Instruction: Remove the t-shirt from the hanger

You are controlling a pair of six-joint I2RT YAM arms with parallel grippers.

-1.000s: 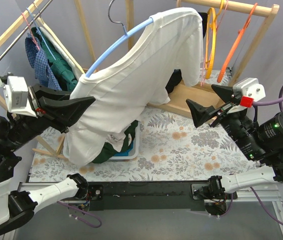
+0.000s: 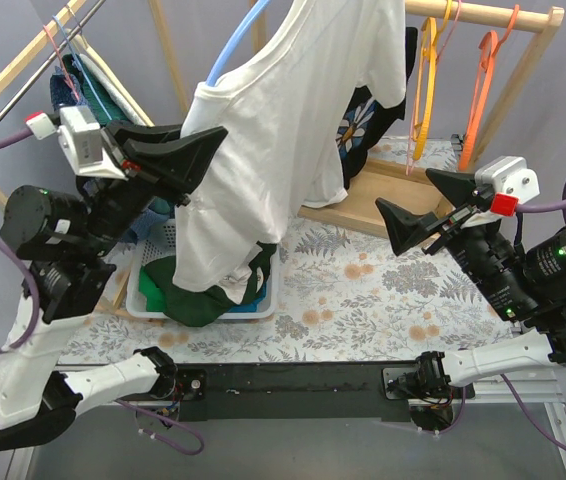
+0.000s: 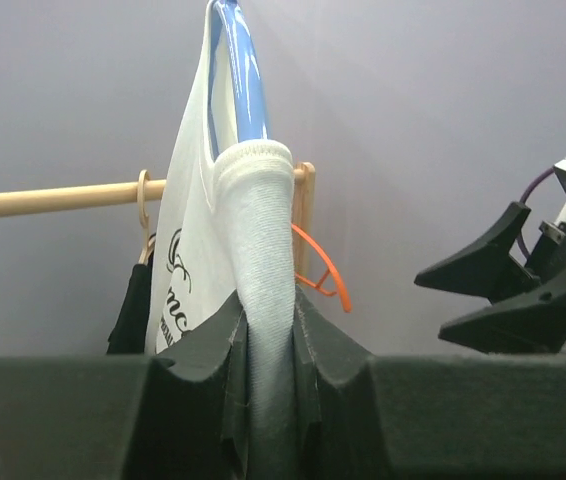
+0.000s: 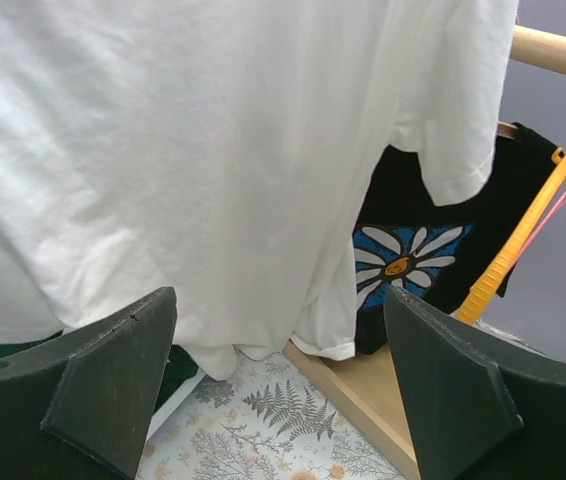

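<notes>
A white t-shirt (image 2: 283, 120) hangs on a light blue hanger (image 2: 235, 42), which slants up out of the top view. My left gripper (image 2: 213, 150) is shut on the shirt's left shoulder; in the left wrist view a strip of white cloth (image 3: 263, 230) runs down between its fingers. The blue hanger's arm (image 3: 247, 75) still sits in the collar above that grip. The hanger's hook is out of sight. To the right, my right gripper (image 2: 413, 222) stands open and empty, apart from the shirt, which fills much of the right wrist view (image 4: 223, 170).
A basket (image 2: 276, 290) of clothes stands below the shirt. Orange and yellow hangers (image 2: 483, 80) hang from a wooden rail (image 2: 483, 14) at the right, beside a black garment (image 4: 463, 220). More clothes hang at the left. The patterned table (image 2: 333, 300) is clear in the middle.
My left gripper has moved right and inward with the shirt's shoulder. The shirt and blue hanger have risen, taking the hook out of the top view. The right gripper has barely moved and stays open.
</notes>
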